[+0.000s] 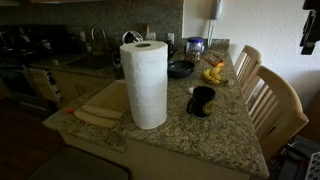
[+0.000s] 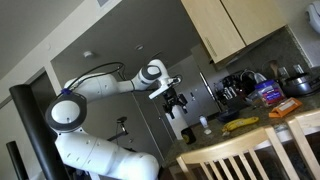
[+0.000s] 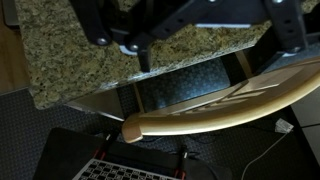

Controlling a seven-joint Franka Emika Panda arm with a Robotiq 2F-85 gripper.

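In the wrist view my gripper is open, its dark fingers apart with nothing seen between them. It hangs over the counter's edge, beside a wooden chair. Exterior view 2 has the gripper raised in the air, left of the objects on the counter. A white paper towel roll stands upright near the counter's front. To its right is a black mug with a yellowish mark. Farther back lie yellow bananas and a dark pan or bowl.
A cutting board lies left of the roll, near the sink. Wooden chairs line the counter's right side. A purple-labelled jar and an orange packet stand farther along. Below the gripper, a laptop is partly visible.
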